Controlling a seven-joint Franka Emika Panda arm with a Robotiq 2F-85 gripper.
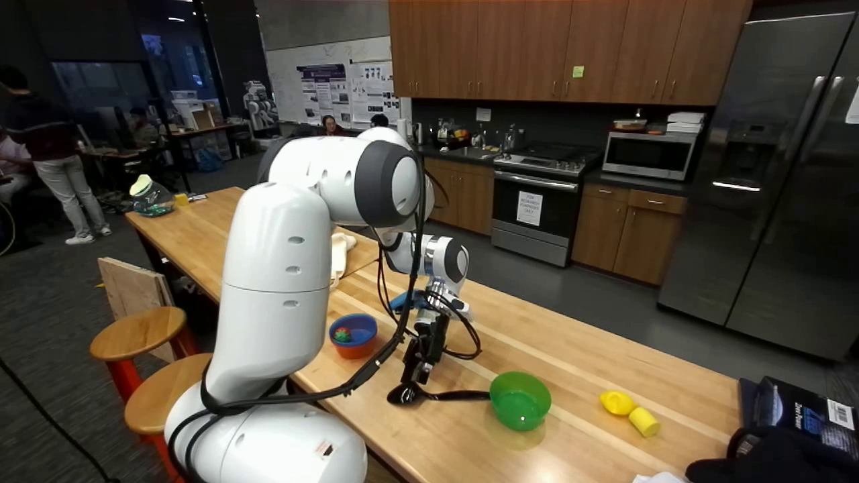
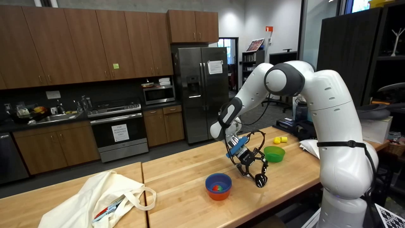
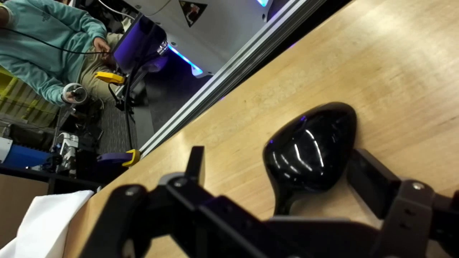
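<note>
A glossy black spoon lies on the wooden table, its handle pointing towards the green bowl. My gripper is open low over the table. In the wrist view the spoon's rounded head shows between and beyond the fingers, close to the right-hand finger; whether they touch I cannot tell. Most of the handle is hidden behind the gripper there. A blue bowl sits in an orange bowl, with a red and green strawberry-like item inside.
Two yellow items, a lemon-like one and a cylinder, rest past the green bowl. A cream cloth bag covers part of the adjoining table. Black items crowd the far end. Cables loop around my wrist. The table's middle is mostly bare.
</note>
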